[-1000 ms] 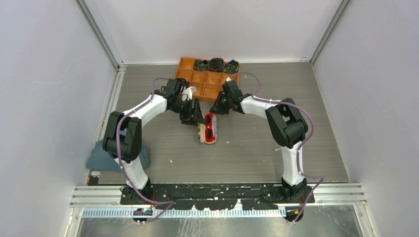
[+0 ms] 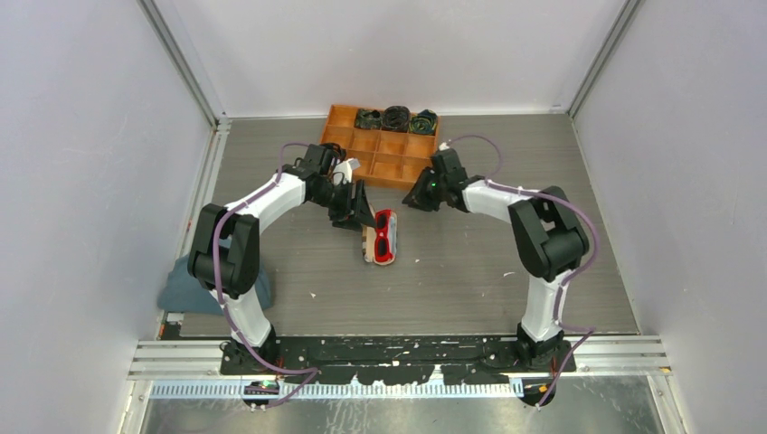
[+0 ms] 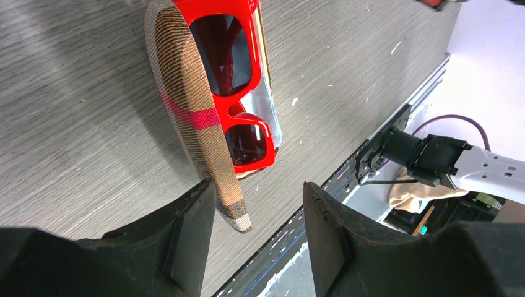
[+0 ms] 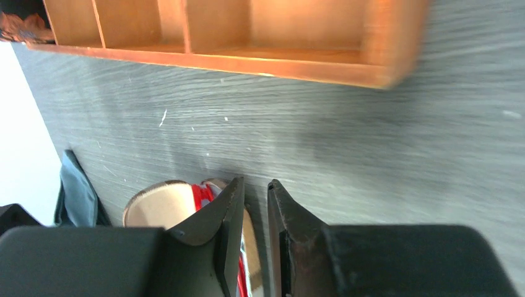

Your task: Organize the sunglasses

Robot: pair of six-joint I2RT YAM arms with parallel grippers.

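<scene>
Red sunglasses (image 2: 382,237) with dark lenses lie in an opened plaid case (image 2: 368,244) at the middle of the table. In the left wrist view, the sunglasses (image 3: 232,93) sit inside the case, and the plaid flap (image 3: 192,111) stands along one side. My left gripper is open over the case's end; one fingertip overlaps the flap, and whether they touch I cannot tell. My right gripper hangs beside the case, parted by a narrow gap, nothing held. Behind both arms is the orange compartment box (image 2: 386,168), partly hidden by them.
Several dark coiled items (image 2: 395,118) fill most of the box's back row, while its visible front compartments look empty except the leftmost, which holds a dark item. A blue-grey cloth (image 2: 181,289) lies at the left. Table to the front and right is clear.
My right gripper has moved right, away from the case. The sunglasses and case have shifted very slightly toward the front. The left arm looks unmoved.
</scene>
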